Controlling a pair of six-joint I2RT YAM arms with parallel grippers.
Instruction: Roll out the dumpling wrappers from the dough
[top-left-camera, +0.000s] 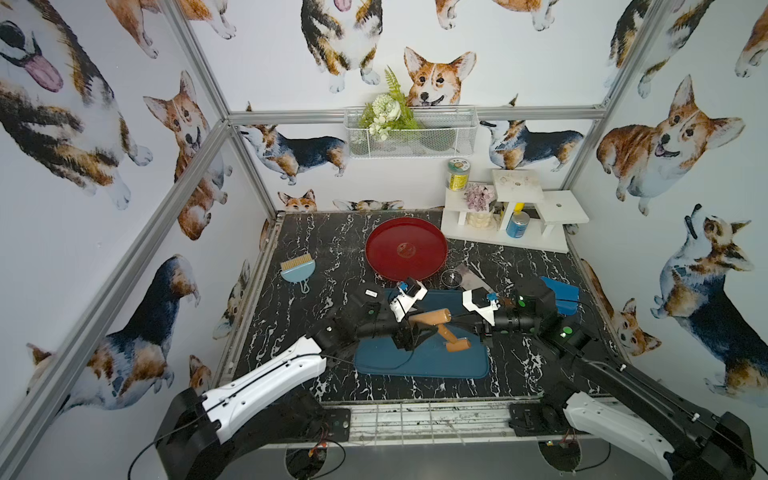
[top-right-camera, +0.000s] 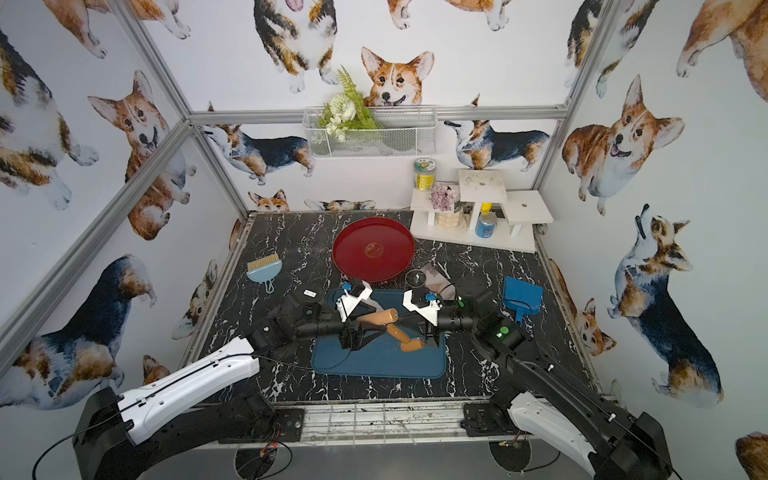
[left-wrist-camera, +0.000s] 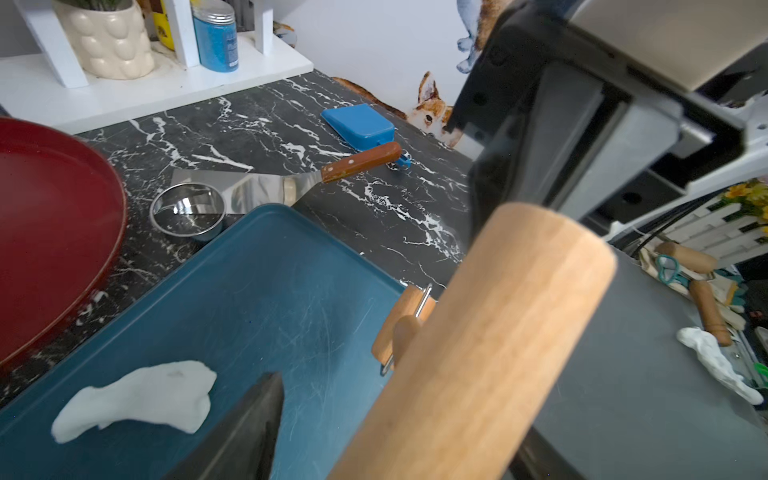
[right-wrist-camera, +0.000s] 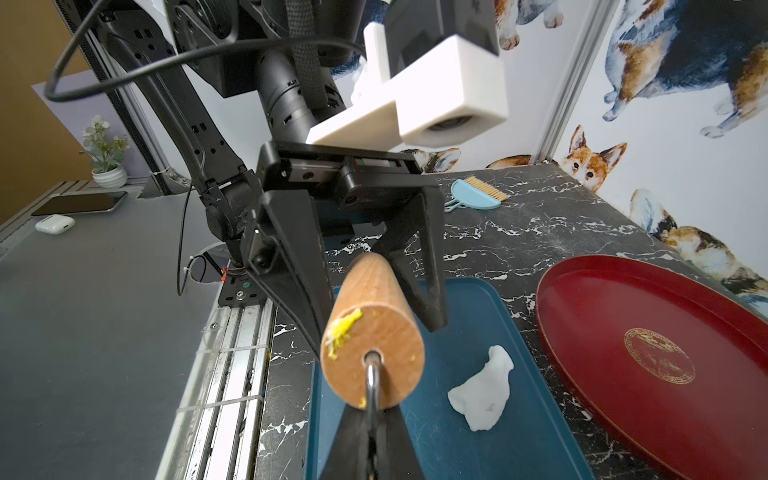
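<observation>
The wooden roller tool has a large roller (left-wrist-camera: 480, 344) and a small roller (top-left-camera: 457, 345) joined by wood and metal rods. Its metal rod (right-wrist-camera: 373, 376) runs between the closed fingertips of my right gripper, which holds the tool above the blue board (top-left-camera: 384, 360). My left gripper has its fingers (left-wrist-camera: 248, 432) spread apart on either side of the large roller, with gaps showing. A flat white piece of dough lies on the blue board, clear of the tool, also seen as dough (right-wrist-camera: 485, 390) in the right wrist view.
Behind the board lies a red round tray (top-left-camera: 405, 249). A metal ring cutter (left-wrist-camera: 188, 212) and a scraper (left-wrist-camera: 264, 188) sit beyond the board's edge. The blue dustpan (top-left-camera: 560, 294) is right; the brush (top-left-camera: 297, 269) is left. A white shelf (top-left-camera: 512, 216) stands at the back.
</observation>
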